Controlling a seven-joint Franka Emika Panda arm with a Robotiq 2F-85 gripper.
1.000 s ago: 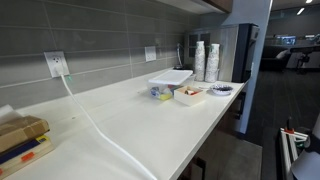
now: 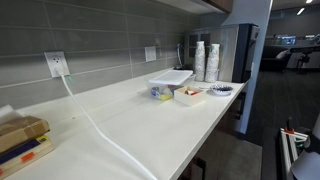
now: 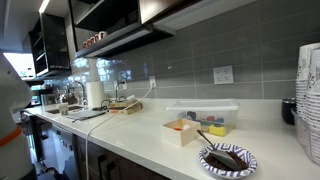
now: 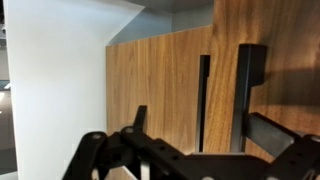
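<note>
In the wrist view, my gripper reaches over wood-grain cabinet fronts with its fingers spread wide. A long black handle (image 4: 245, 90) lies between them, close beside the right finger; whether they touch I cannot tell. A second, thinner black handle (image 4: 203, 95) runs alongside on the left wood panel (image 4: 150, 80). The right wood panel (image 4: 290, 60) reaches further up the view than the left one. Neither exterior view shows the gripper.
A white counter (image 2: 120, 120) runs along the tiled wall. On it stand a clear lidded bin (image 3: 215, 108), a small open box (image 3: 180, 131), a patterned plate with dark contents (image 3: 228, 160) and stacked cups (image 2: 213, 63). A white cable (image 2: 95, 122) crosses the counter.
</note>
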